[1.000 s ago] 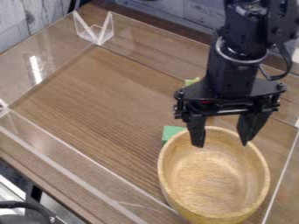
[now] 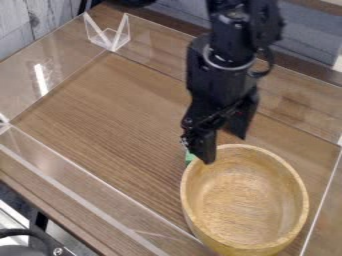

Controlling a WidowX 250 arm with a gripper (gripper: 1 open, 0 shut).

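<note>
My black gripper [image 2: 214,130] reaches down from the top of the view to the right of centre, above the back-left rim of a light tan bowl [image 2: 243,235], its fingers apart. A small green object [image 2: 191,155] sits at the bowl's back-left, partly hidden behind the gripper and rim. I cannot make out anything held between the fingers.
The wooden surface [image 2: 100,135] is mostly clear on the left. A clear V-shaped plastic piece [image 2: 107,32] stands at the back left. The tray's edges run along the left, back and right.
The gripper has moved left and turned from facing squarely over the bowl to a position nearer the green object. Another light green object seen behind it earlier is now hidden.
</note>
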